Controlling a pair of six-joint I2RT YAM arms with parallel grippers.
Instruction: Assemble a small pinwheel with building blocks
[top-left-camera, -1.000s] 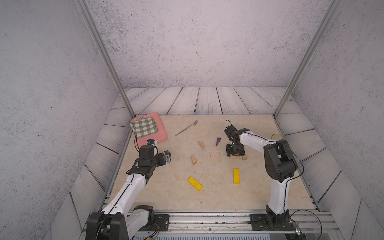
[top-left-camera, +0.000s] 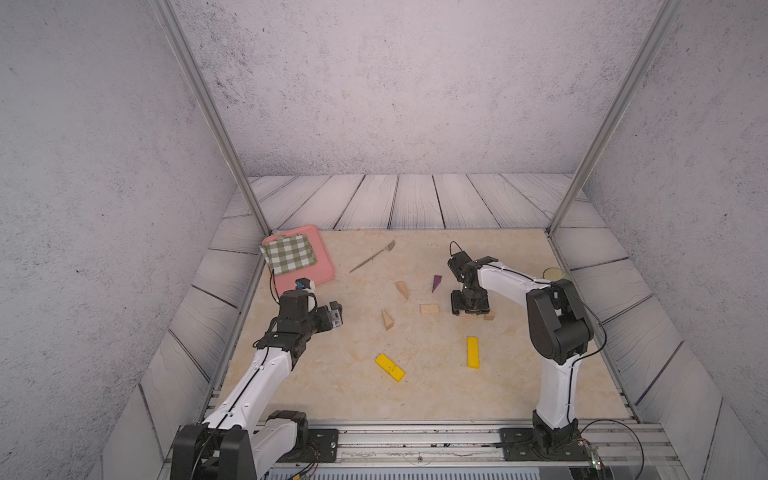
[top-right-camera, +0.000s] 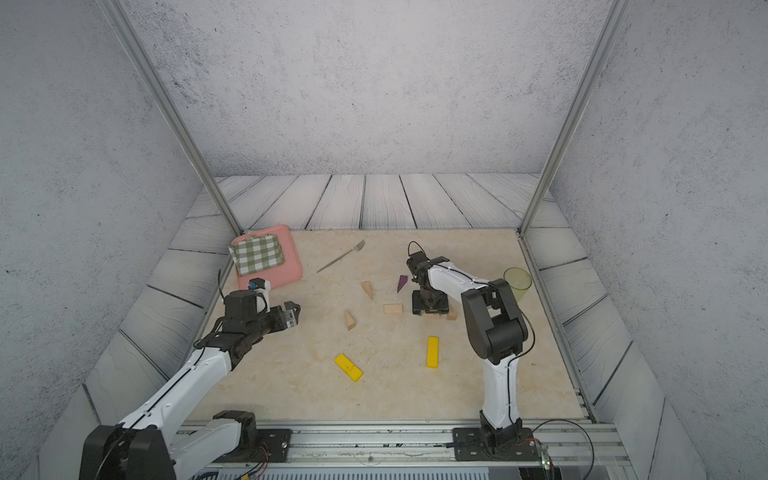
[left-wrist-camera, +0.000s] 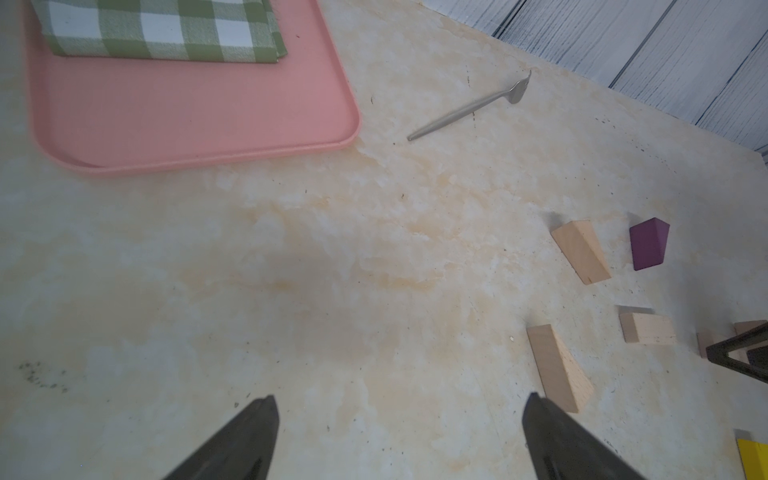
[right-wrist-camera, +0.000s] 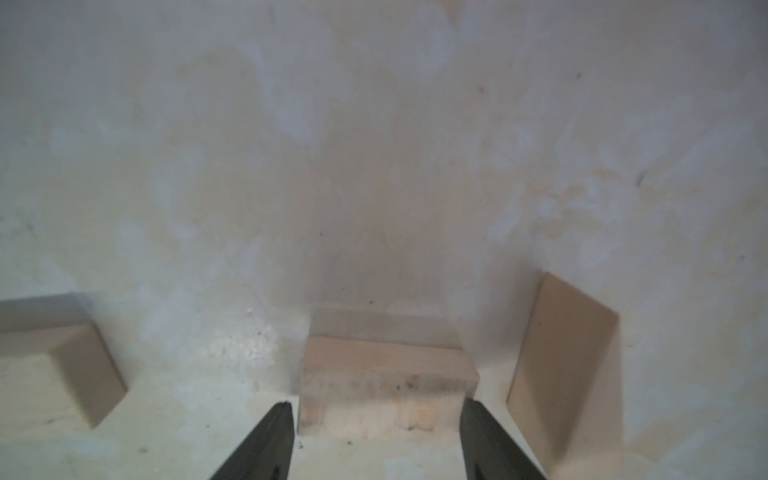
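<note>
My right gripper is low over a wooden block (right-wrist-camera: 388, 384), which sits between its fingertips; the fingers are not fully apart, and whether they touch it is unclear. A wooden wedge (right-wrist-camera: 564, 352) lies right of that block and another block (right-wrist-camera: 56, 376) left of it. Two more wooden wedges (left-wrist-camera: 580, 252) (left-wrist-camera: 552, 364), a flat wooden block (top-left-camera: 429, 309), a purple triangle (top-left-camera: 436, 282) and two yellow blocks (top-left-camera: 389, 366) (top-left-camera: 473, 352) lie on the table. My left gripper hangs open over bare table at the left, holding nothing.
At the back left is a pink tray (left-wrist-camera: 192, 120) with a checked cloth (left-wrist-camera: 160, 28). A fork (top-left-camera: 372, 256) lies behind the blocks. A greenish round object (top-right-camera: 517, 280) stands at the right edge, partly behind the right arm. The table's middle front has two yellow blocks on it.
My right gripper has shifted slightly about the same spot over the wooden blocks. The left arm and the loose pieces in view have stayed put.
</note>
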